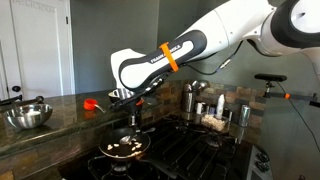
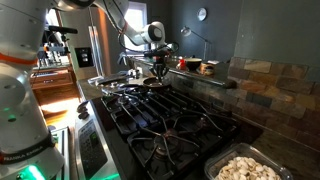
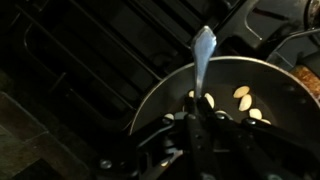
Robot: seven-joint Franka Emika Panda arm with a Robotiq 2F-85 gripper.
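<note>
A metal spoon (image 3: 203, 52) juts up between the fingers of my gripper in the wrist view; the fingers are shut on it. Its handle shows, while its lower end is hidden by the gripper. Beneath lies a dark pan (image 3: 222, 68) holding several pale pieces (image 3: 242, 92). Seen from exterior view 1, my gripper (image 1: 134, 112) hangs over the back of the pan (image 1: 124, 155), which sits on the stove; whether the spoon touches the pan is not clear.
A tray of pale pieces (image 2: 248, 168) stands at the stove's far end from the pan. On the counter to the left are a steel bowl (image 1: 30, 118) and a red item (image 1: 92, 104). The burner grates (image 2: 165, 125) between pan and tray are bare.
</note>
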